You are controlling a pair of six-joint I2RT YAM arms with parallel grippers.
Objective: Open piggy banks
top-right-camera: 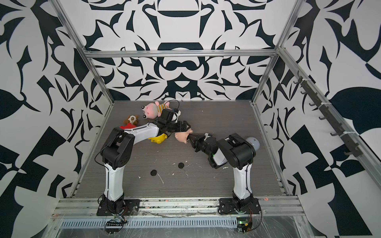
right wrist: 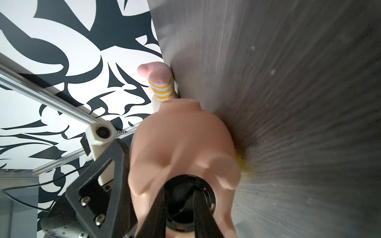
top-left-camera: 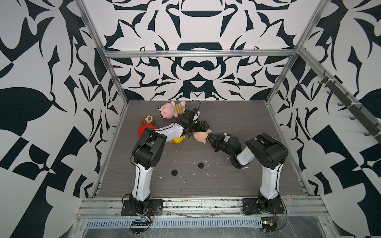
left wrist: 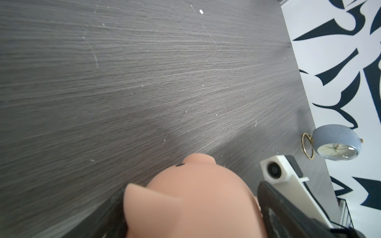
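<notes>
A peach piggy bank (top-left-camera: 200, 136) is held up off the table by my left gripper, its underside with a black round plug (right wrist: 178, 202) facing my right gripper. My left gripper is closed around the piggy bank's body from above, a finger either side. My right gripper's narrow fingertips are part open at the plug; whether they grip it is unclear.
A pink plush (top-left-camera: 170, 109), a brown plush (top-left-camera: 148, 119), a red item (top-left-camera: 142, 130) and a yellow toy (top-right-camera: 158, 138) crowd the back left around my left arm. A grey clock (top-right-camera: 252, 143) stands at the right. Two small black discs lie at the front middle.
</notes>
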